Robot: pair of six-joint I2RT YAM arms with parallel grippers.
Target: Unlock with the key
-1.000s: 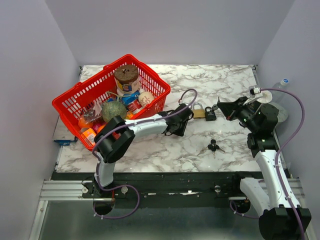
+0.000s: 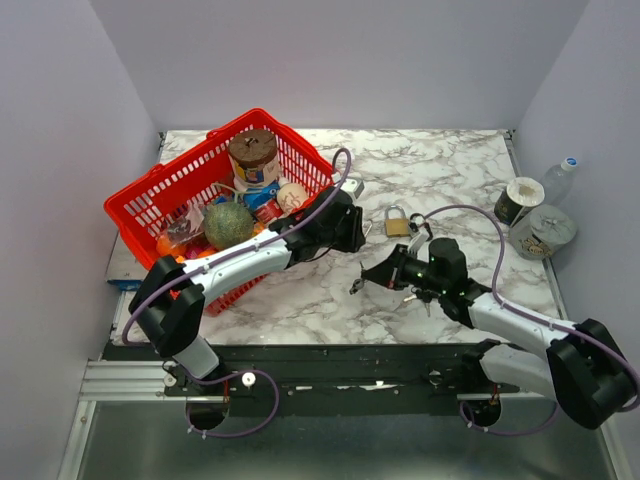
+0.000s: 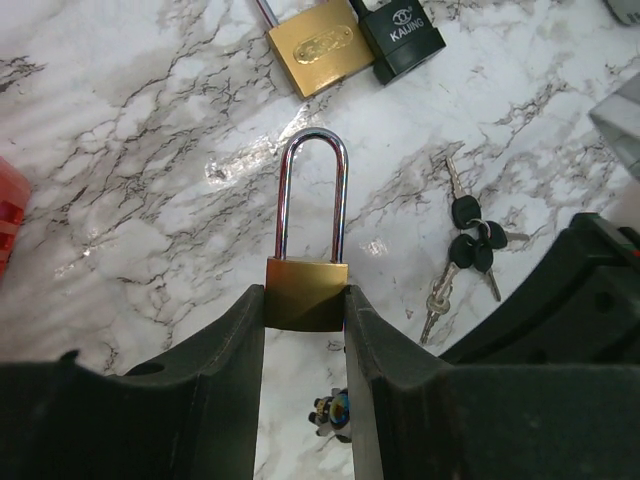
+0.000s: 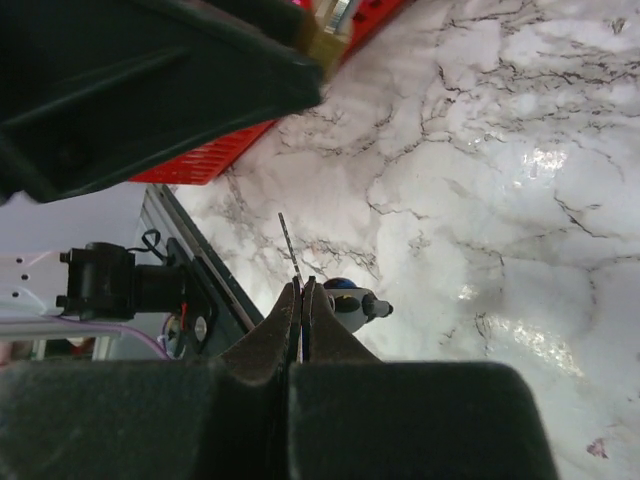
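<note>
A brass padlock (image 3: 306, 297) with a long closed shackle is held upright in my left gripper (image 2: 357, 238), which is shut on its body. My right gripper is shut on a key (image 4: 289, 245); the thin blade points up out of its fingertips and a small dark charm (image 4: 350, 303) hangs beside it. In the top view my right gripper (image 2: 367, 275) is just in front of the left one. Blade and padlock are apart. The padlock's keyhole is hidden from all views.
A second brass padlock (image 3: 320, 44) and a black padlock (image 3: 402, 38) lie on the marble table. A bunch of keys (image 3: 478, 240) rests under the right arm. The full red basket (image 2: 312, 165) stands left. Tubs (image 2: 541, 232) and a bottle stand right.
My right gripper has swung left and toward the front edge with the key, from the far right to near the left gripper. The left gripper has shifted slightly back and left with the padlock.
</note>
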